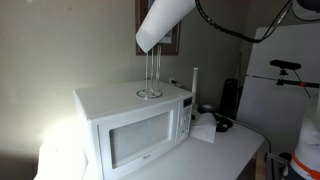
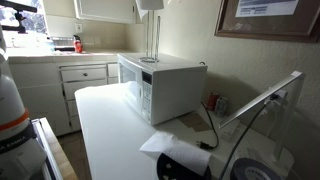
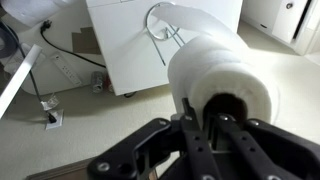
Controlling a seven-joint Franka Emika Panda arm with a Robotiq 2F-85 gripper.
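Note:
A white paper roll (image 3: pixel 205 70) fills the middle of the wrist view, its dark hollow core facing the camera. My gripper is shut on the roll's near end. Tilted, the roll (image 1: pixel 165 18) hangs over the microwave in exterior view 1, its upper part cut off by the frame. Below it a wire stand (image 1: pixel 149 93) rises from the microwave top, and its tall loops reach up to the roll's lower end. Whether the loops enter the core cannot be made out. In exterior view 2 only the roll's lower end (image 2: pixel 151 4) shows.
The white microwave (image 1: pixel 140 130) stands on a pale counter (image 1: pixel 205 160). Beside it lie a white sheet (image 2: pixel 175 152) and a dark pan (image 2: pixel 183 172). A framed picture (image 2: pixel 265 15) hangs on the wall behind. Free counter lies before the microwave.

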